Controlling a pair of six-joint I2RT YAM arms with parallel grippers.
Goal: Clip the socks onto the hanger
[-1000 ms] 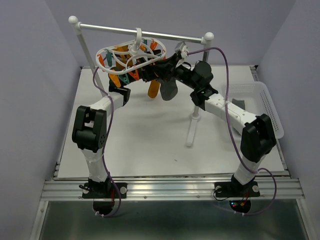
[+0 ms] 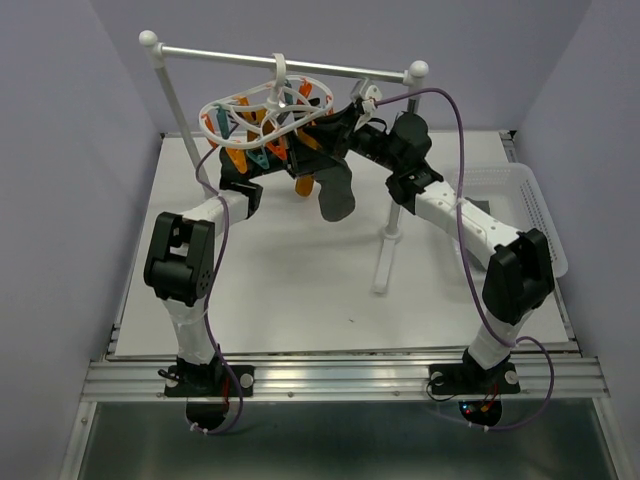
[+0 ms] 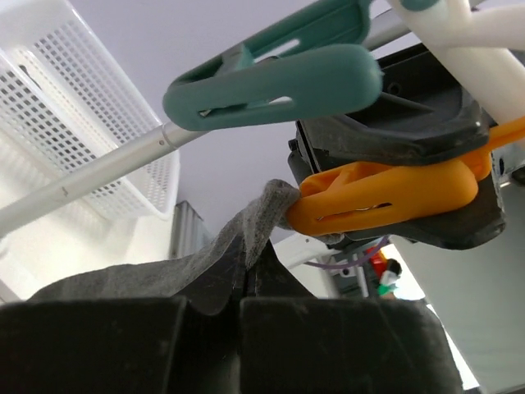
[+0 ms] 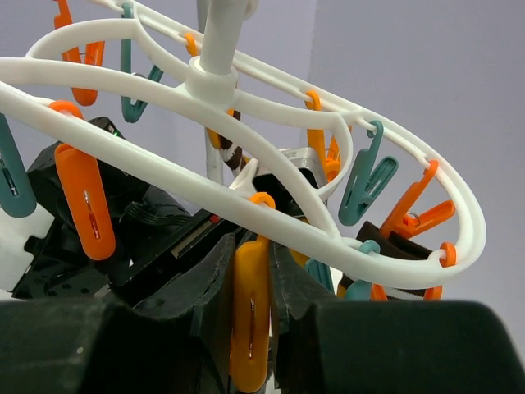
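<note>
A dark grey sock (image 2: pixel 337 196) hangs below the white round hanger (image 2: pixel 222 132). My left gripper is shut on the sock, which droops to the left in the left wrist view. The sock's upper corner (image 3: pixel 271 205) meets the mouth end of an orange clip (image 3: pixel 394 199); whether fabric lies between the clip's jaws I cannot tell. My right gripper is shut on this same orange clip (image 4: pixel 249 320), one finger on either side. The clip hangs from the hanger's rim (image 4: pixel 287 234). From above, both grippers crowd together under the hanger's right side.
Several other orange and teal clips (image 4: pixel 369 176) hang around the hanger. A mustard-orange piece (image 2: pixel 304 186) hangs beside the grey sock. White stand poles (image 2: pixel 391 225) rise at both sides. A white basket (image 2: pixel 545 225) with something grey inside stands at the right.
The hanger has shifted slightly to the right, along with the right arm. The grey sock now hangs a little lower and covers more of the mustard-orange piece. Both grippers remain close together.
</note>
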